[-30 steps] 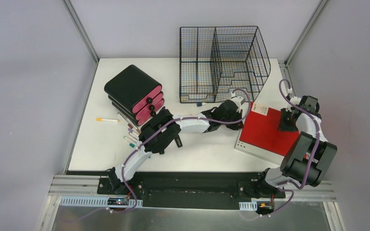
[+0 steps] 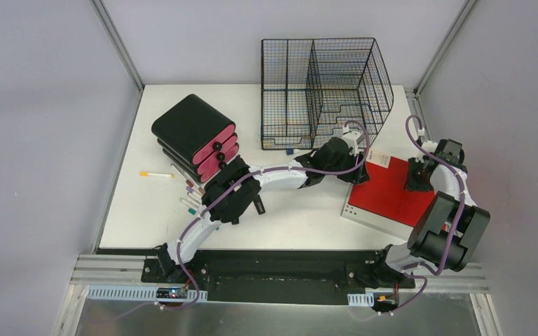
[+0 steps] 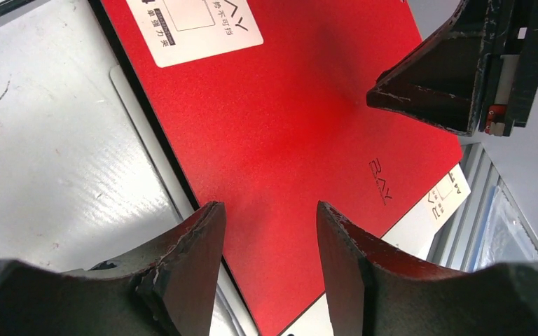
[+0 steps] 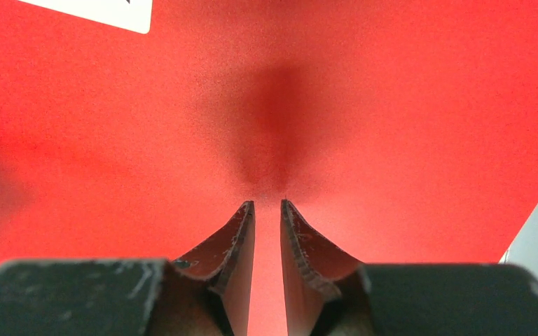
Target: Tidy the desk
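A red-covered flat board or folder (image 2: 385, 192), with white labels and a white edge, lies at the desk's right (image 2: 129, 217). My left gripper is over its left edge in the top view; in the left wrist view its fingers stand apart with red cover seen between them. My right gripper is over the red cover with its fingertips close together, only a narrow gap of red showing between; whether it grips anything cannot be seen. A black wire organizer (image 2: 286, 91) stands at the back.
A stack of black-and-pink binders (image 2: 189, 129) sits on the left, with loose markers (image 2: 155, 174) and dark items (image 2: 259, 205) around it. The front middle and far left of the desk are mostly clear. Side walls border the desk.
My left gripper has moved a little to the right, further over the red cover. The right arm and the board look unchanged.
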